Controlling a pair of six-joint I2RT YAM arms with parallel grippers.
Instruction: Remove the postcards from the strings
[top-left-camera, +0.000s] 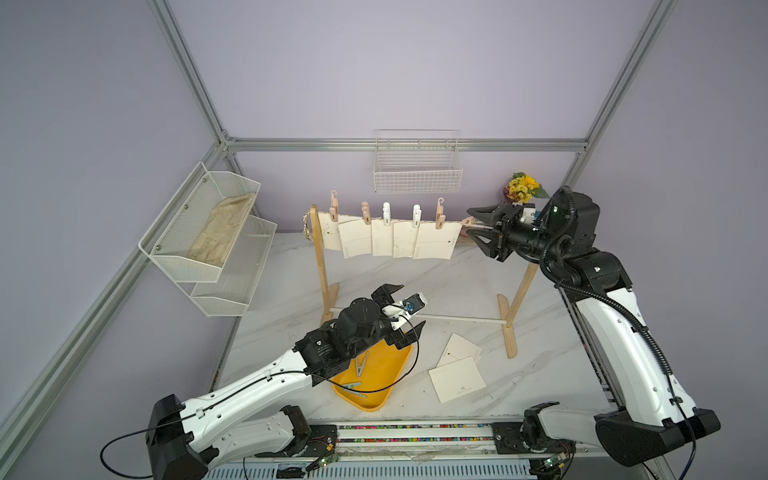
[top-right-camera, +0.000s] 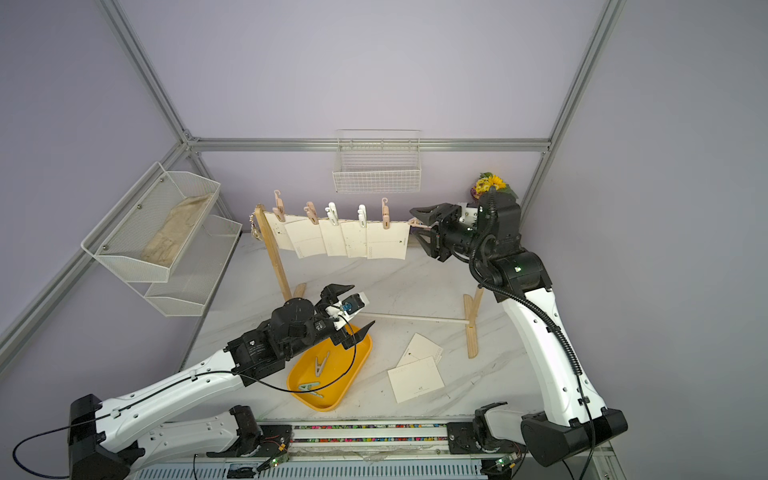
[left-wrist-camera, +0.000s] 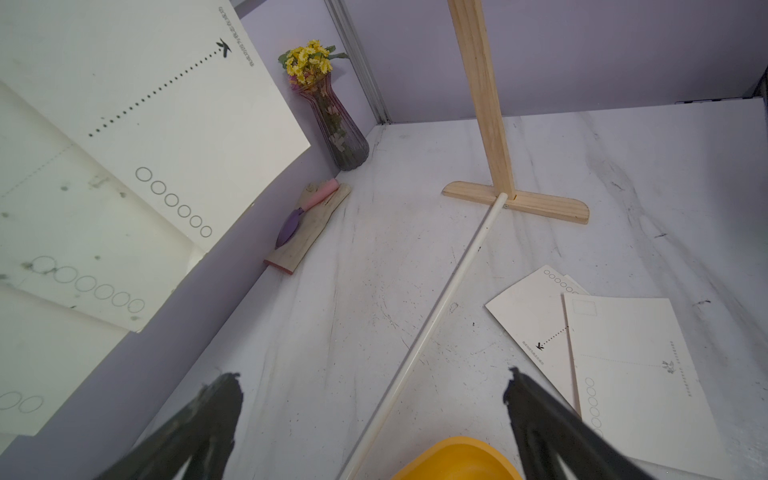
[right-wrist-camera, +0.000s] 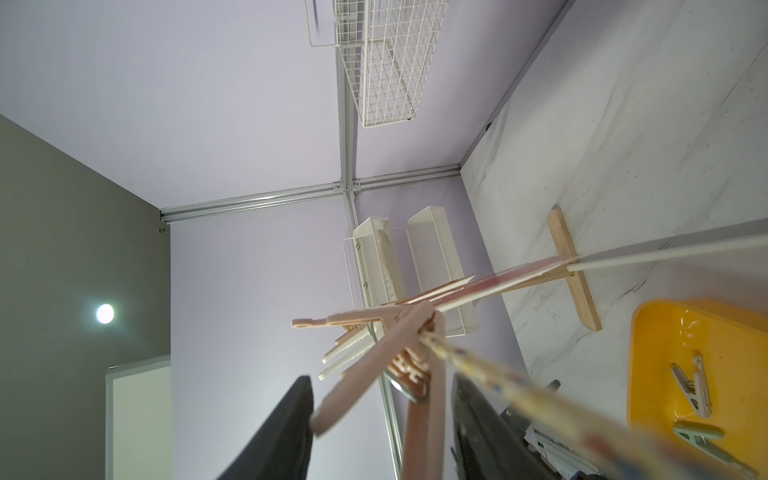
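Note:
Several postcards (top-left-camera: 435, 240) (left-wrist-camera: 200, 120) hang from the string on pink-beige and white clothespins (top-left-camera: 386, 212), between wooden posts (top-left-camera: 319, 264). My right gripper (top-left-camera: 478, 230) is open at the string's right end, around a pink clothespin (right-wrist-camera: 368, 368) seen close up in the right wrist view, apparently not gripping it. My left gripper (top-left-camera: 406, 318) hangs open and empty below the cards, over the yellow tray (top-left-camera: 376, 392). Two loose postcards (top-left-camera: 456, 380) lie on the table.
A white wire basket (top-left-camera: 416, 168) is on the back wall and white shelves (top-left-camera: 200, 240) on the left wall. A vase of yellow flowers (left-wrist-camera: 336, 128) stands behind the right post. A white rod (left-wrist-camera: 432, 320) crosses the table low between the posts.

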